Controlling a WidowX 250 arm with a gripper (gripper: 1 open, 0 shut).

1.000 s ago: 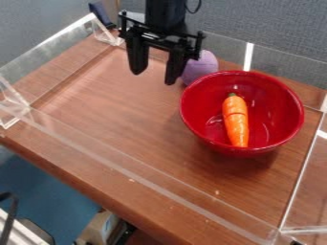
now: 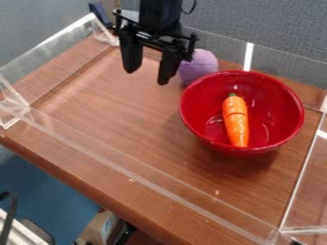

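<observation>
My black gripper [image 2: 148,65] hangs over the back of the wooden table, open, with nothing between its fingers. Just behind and right of it a purple round object [image 2: 201,64] rests on the table, partly hidden by the gripper. A red bowl [image 2: 272,124] stands on the right, holding an orange carrot [image 2: 235,121].
Clear plastic walls [image 2: 312,191] edge the wooden table [image 2: 109,134]. The table's middle and left are bare. Below the front left edge are a blue floor and a cardboard piece [image 2: 98,228].
The gripper has shifted very slightly to the left. The bowl, carrot and purple object stay in place.
</observation>
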